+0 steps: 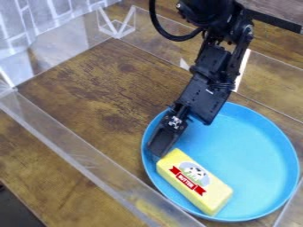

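Note:
A black robot arm reaches down from the top of the view to the left rim of a blue bowl [254, 168]. Its gripper [164, 142] is low over the bowl's left side, just behind a yellow butter box [194, 182], and appears shut, with nothing visible between its fingers. The box lies in the front left of the bowl, a red label and cow picture facing up. The dark fingertips are hard to make out.
Bare wooden tabletop [83, 97] fills the left and back. Clear plastic edges run along the front left and the right. A white patterned cloth [35, 31] is at the back left.

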